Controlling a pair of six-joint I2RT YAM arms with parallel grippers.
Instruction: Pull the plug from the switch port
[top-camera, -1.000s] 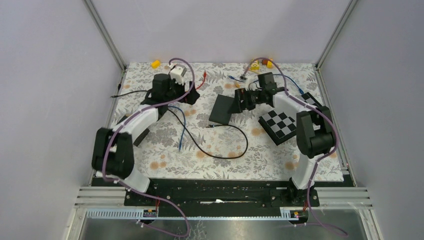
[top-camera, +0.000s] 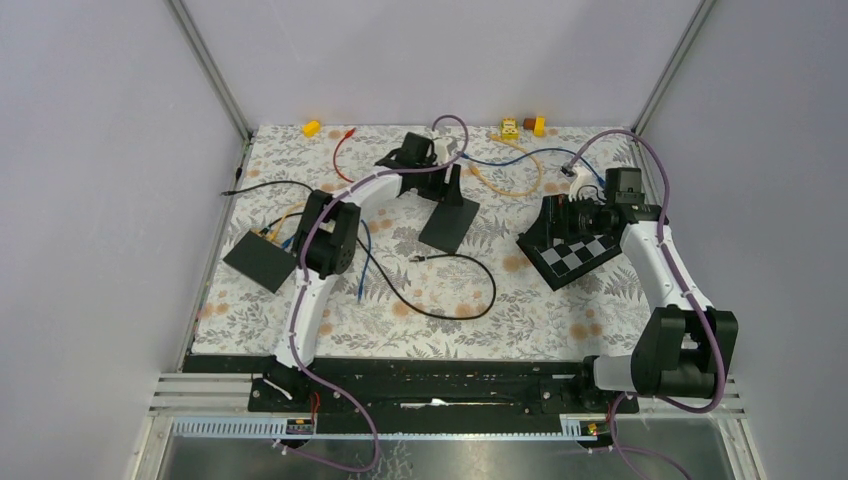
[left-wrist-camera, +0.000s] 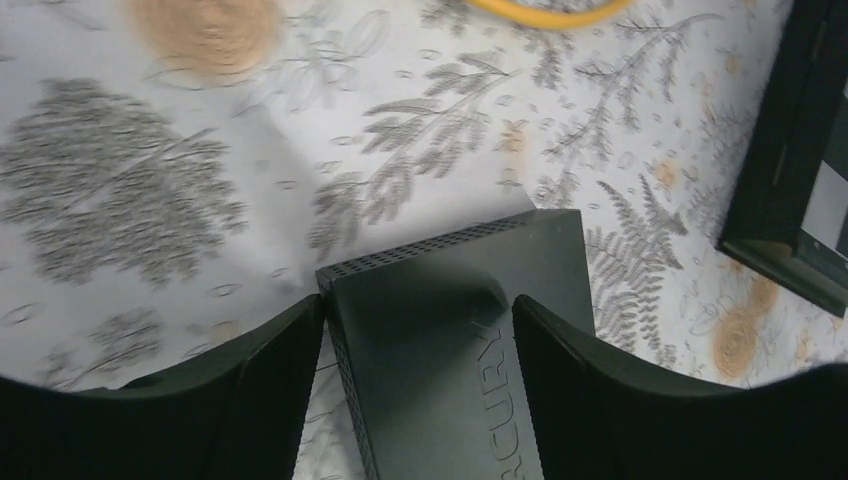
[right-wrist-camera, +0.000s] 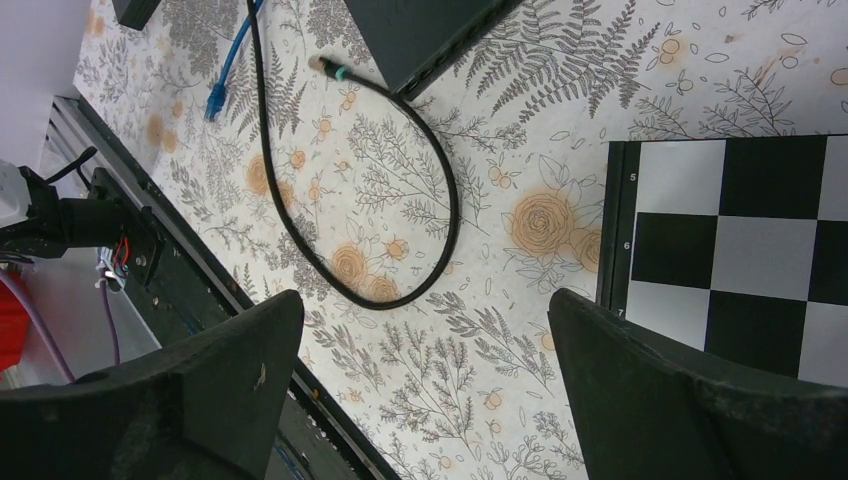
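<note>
A dark switch box (top-camera: 448, 224) lies mid-table, with a perforated side showing in the left wrist view (left-wrist-camera: 458, 350). My left gripper (top-camera: 448, 188) hangs over its far end, its fingertips partly parted with nothing clearly between them; whether a plug sits in a port there cannot be seen. A loose black cable (top-camera: 495, 290) curves below the box, its plug (right-wrist-camera: 330, 68) free near the box's corner. My right gripper (top-camera: 555, 220) is open and empty above the checkered board.
Another dark box (top-camera: 255, 262) with cable ends lies at the left. The checkered board (top-camera: 585, 250) fills the right. Red (top-camera: 338, 155), yellow (top-camera: 510, 192) and blue (top-camera: 535, 152) cables lie toward the back, beside small yellow pieces (top-camera: 509, 128).
My left gripper has moved right from the back left to over the middle box. My right gripper has drawn back rightward from that box to over the board.
</note>
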